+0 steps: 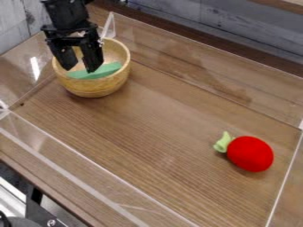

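My black gripper (76,55) hangs at the upper left over a wooden bowl (104,85), its two fingers open and reaching down into the bowl's left part. In the bowl lies a green object (102,72), partly hidden by the gripper, with no grip on it visible. At the right of the table (154,142) lies a red vegetable-like object (249,155) with a pale green top.
The middle and front of the table are clear. A grey plank wall (213,27) runs along the back.
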